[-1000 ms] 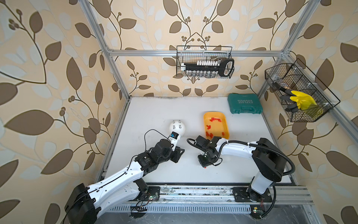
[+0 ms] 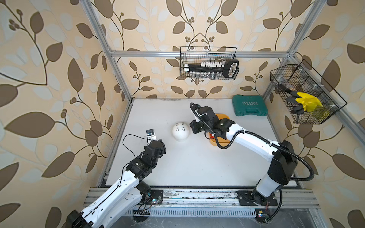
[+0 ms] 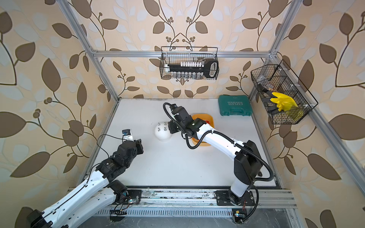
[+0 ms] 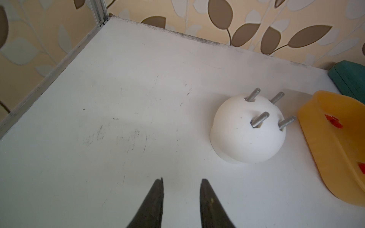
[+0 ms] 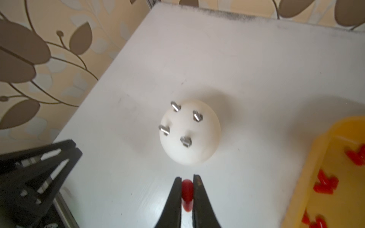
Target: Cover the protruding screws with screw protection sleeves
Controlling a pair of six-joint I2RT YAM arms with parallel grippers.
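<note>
A white dome [image 4: 243, 140] stands on the table, bare grey screws [image 4: 260, 119] sticking out of its top; no sleeve sits on any of them. In the right wrist view, my right gripper is shut on a red sleeve [image 5: 187, 195], with the dome [image 5: 190, 152] beyond its fingertips. Seen from the top left, that gripper hovers just right of the dome. My left gripper is apart from the dome, to its lower left, its fingers parted and only table between them. More red sleeves [image 5: 324, 188] lie in the orange tray [image 5: 304, 186].
The right arm partly covers the orange tray [image 2: 224, 115] from above. A green case [image 2: 249, 105] lies at the back right. Wire baskets [image 2: 209, 62] hang on the walls. The table's left side and front middle are clear.
My right arm has swung toward the back and left, over the tray and up to the dome. The left arm has drawn back leftward, away from the dome.
</note>
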